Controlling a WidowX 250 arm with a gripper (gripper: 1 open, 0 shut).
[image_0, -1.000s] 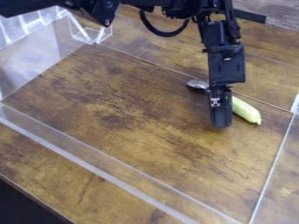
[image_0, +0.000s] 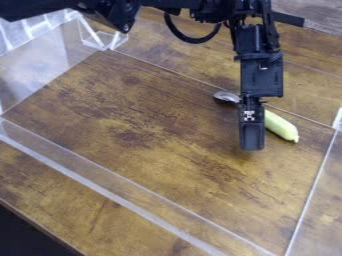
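Observation:
My black gripper (image_0: 251, 136) points down at the wooden floor on the right side, its tip just left of a pale yellow-green elongated object (image_0: 281, 128), which lies slanted and partly behind the gripper. The fingers look shut, with nothing visible between them. A silver spoon-like piece (image_0: 227, 96) lies just above and left of that object, its far part hidden by the gripper.
Clear plastic walls (image_0: 94, 180) border the wooden area (image_0: 120, 120) on the left, front and right. The middle and left of the floor are bare. A dark edge shows at the bottom left.

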